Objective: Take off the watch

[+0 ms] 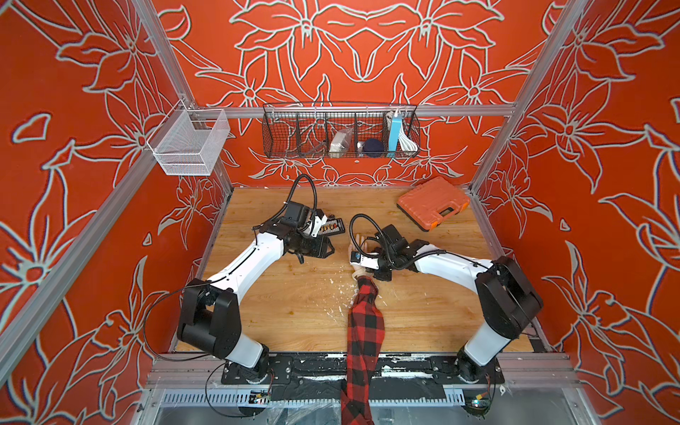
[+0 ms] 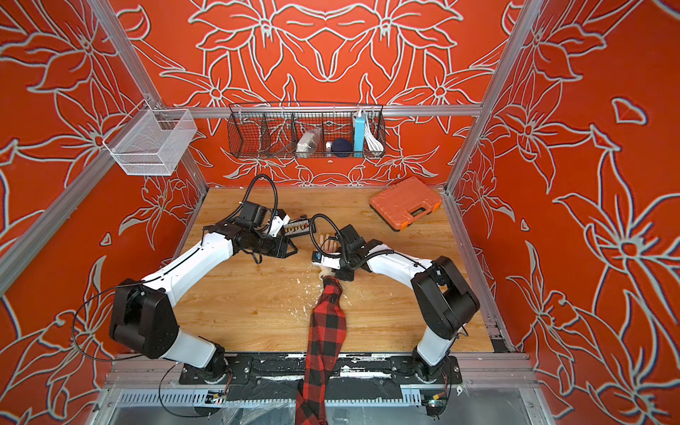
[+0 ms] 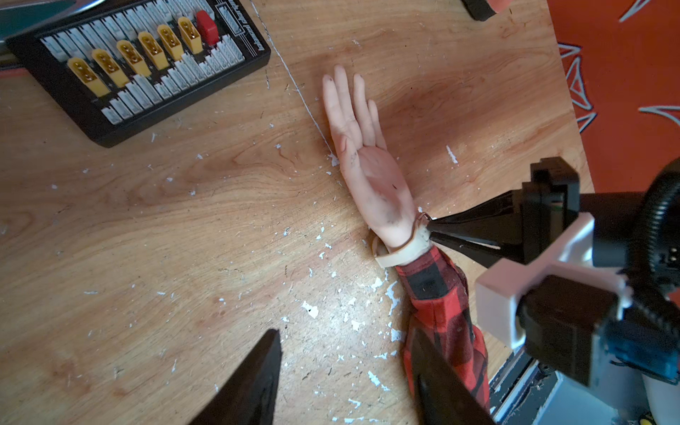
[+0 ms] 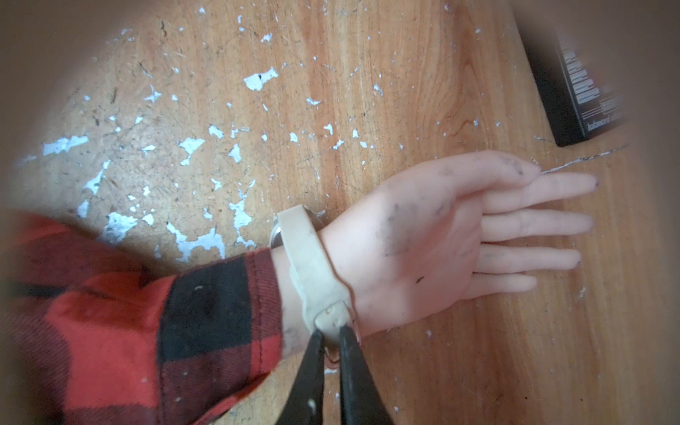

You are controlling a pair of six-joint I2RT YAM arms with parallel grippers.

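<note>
A watch with a cream strap (image 4: 308, 255) goes round the wrist of a palm-up dummy hand (image 4: 425, 233). Its case mostly hides under the wrist, with only a metal edge showing. At the strap's fastened end, my right gripper has its narrow fingertips close together against the band; whether they clamp it cannot be told. From the other side, the left wrist view shows the strap (image 3: 407, 249) with the right gripper touching it. My left gripper is open and empty, above bare table left of the forearm.
A red-and-black plaid sleeve (image 1: 364, 318) covers the forearm. Beyond the left gripper lies a black board with yellow connectors (image 3: 141, 63). An orange case (image 1: 433, 203) rests at the back right. Bare wood lies left of the hand.
</note>
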